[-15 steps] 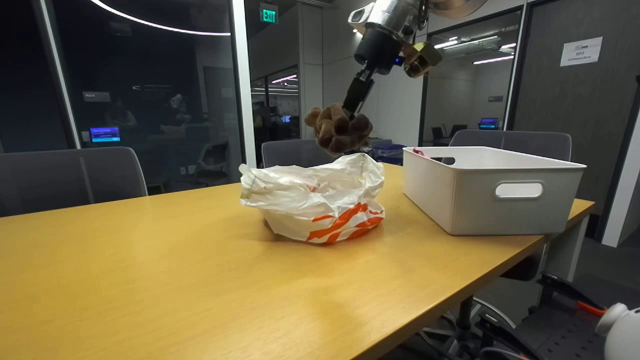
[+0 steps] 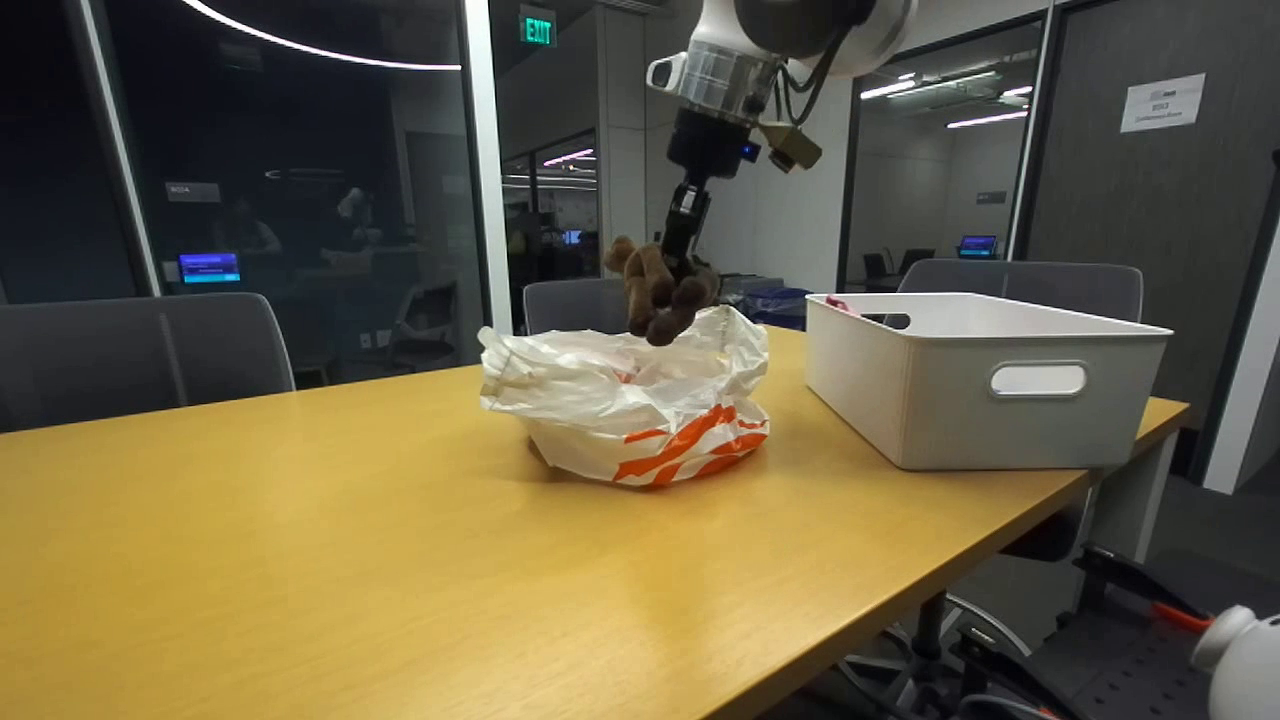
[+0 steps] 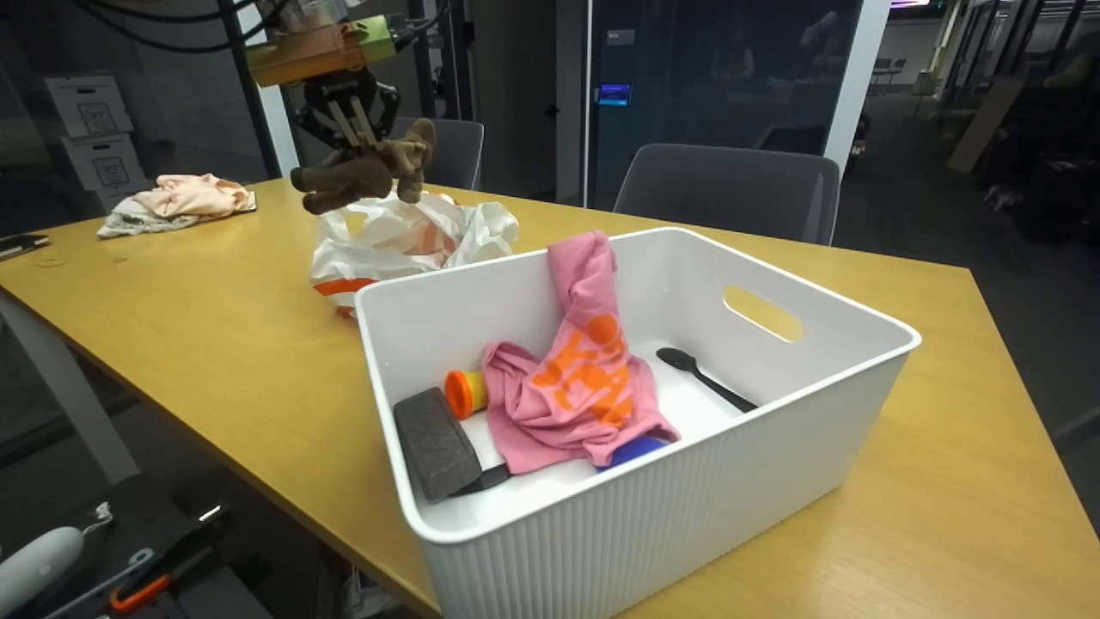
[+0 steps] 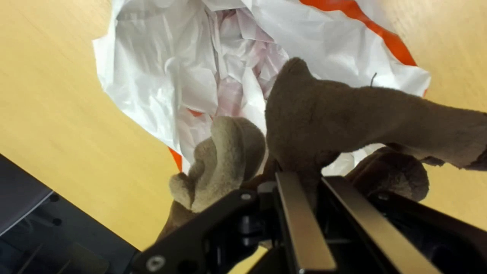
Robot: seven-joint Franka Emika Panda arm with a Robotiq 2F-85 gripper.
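A brown plush toy (image 2: 662, 292) hangs from my gripper, which is shut on its body. In the wrist view the toy's darker limb (image 4: 365, 114) stretches to the right, and a lighter tan part (image 4: 228, 153) lies on the left. Just below the toy is a crumpled white plastic bag (image 2: 624, 414) with orange print, its mouth open upward. Seen from the second exterior view, the toy (image 3: 356, 177) is over the bag (image 3: 412, 242). Some pinkish material shows through the bag's folds; what it is cannot be made out.
To the bag's right stands a white bin (image 2: 1020, 420). Inside are a pink cloth (image 3: 577, 382), a black spoon (image 3: 706, 380), a dark grey block (image 3: 435, 444) and a yellow-orange tub (image 3: 466, 393). A peach cloth (image 3: 196, 196) lies farther off. The table's left side is clear.
My gripper and the plush toy have moved down and slightly left, closer to the bag's mouth, and the wrist has turned more upright. Bag and bin stay where they were.
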